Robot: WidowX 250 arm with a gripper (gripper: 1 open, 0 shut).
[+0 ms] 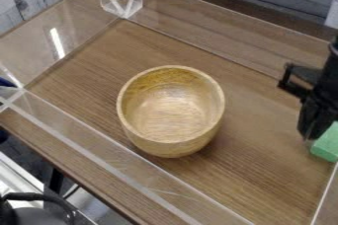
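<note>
My gripper (306,128) is at the right side of the camera view, its dark fingers pointing down just above and left of a green object (323,145) that is cut off by the right edge. The fingers look close together, with nothing visible between them, though they are partly blurred. A round wooden bowl (171,111) sits left of centre on the wooden table (231,180).
A small clear acrylic piece (121,1) stands at the back left. Clear panels run along the table's edges. Apart from the bowl and the acrylic piece, the middle and back of the table are clear. Cables lie at the lower left, off the table.
</note>
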